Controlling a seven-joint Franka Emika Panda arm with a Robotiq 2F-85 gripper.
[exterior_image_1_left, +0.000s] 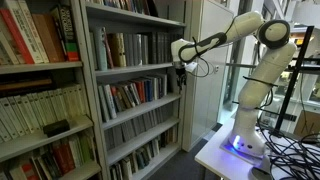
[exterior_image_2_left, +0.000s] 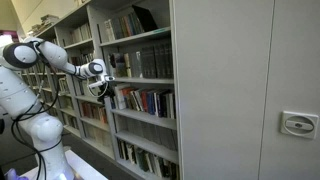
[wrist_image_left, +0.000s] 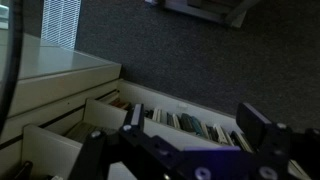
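My gripper hangs at the end of the outstretched arm, in front of the grey bookshelf, in exterior view 1. In exterior view 2 the gripper also appears close to the shelves, too small there to judge any contact. Two dark fingers stand apart at the bottom of the wrist view, so the gripper is open, with no object visible between them. Beyond them runs a row of books on a lower shelf, partly covered by the gripper.
A white tabletop lies by the arm's base. Dark floor fills much of the wrist view. Loose black cables lie right of the base. A plain grey wall panel borders the shelves in exterior view 2.
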